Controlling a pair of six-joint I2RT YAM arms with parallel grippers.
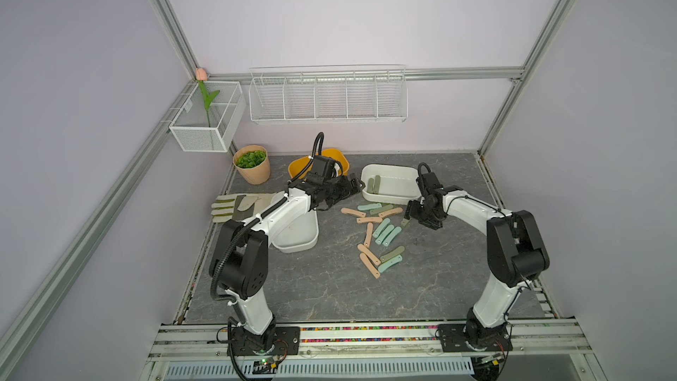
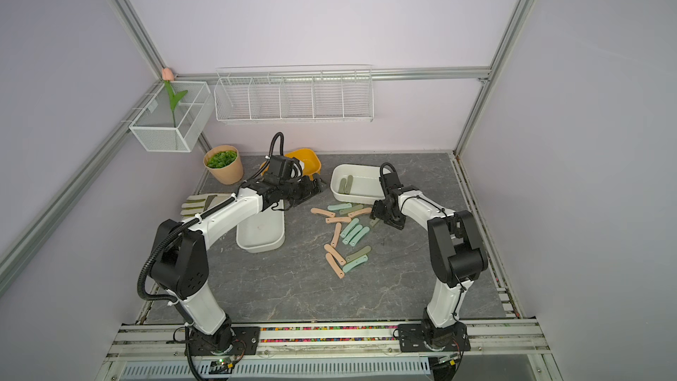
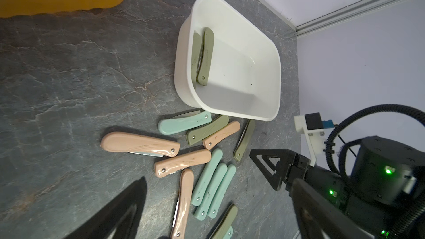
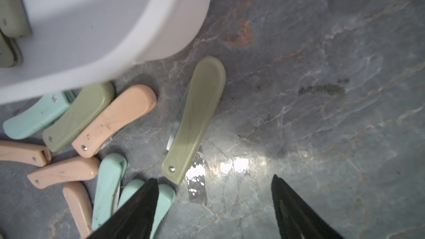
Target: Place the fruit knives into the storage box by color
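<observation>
One olive green folding knife (image 4: 194, 119) lies on the table just outside the front right corner of the white box (image 3: 248, 53). My right gripper is open above the table near that knife's lower end, with nothing between its fingers. Inside the box, two olive knives (image 3: 205, 57) rest along its left wall. Before the box lie an olive knife (image 3: 207, 130), mint knives (image 3: 183, 123) and peach knives (image 3: 139, 143). A further olive knife (image 1: 392, 254) is nearer the front. My left gripper stands open and empty, left of the box.
A second white box (image 1: 299, 233) sits under the left arm, and a yellow bin (image 1: 338, 158) stands behind it. A potted plant (image 1: 251, 162) and a striped glove (image 1: 224, 208) occupy the left side. The table's front right is bare.
</observation>
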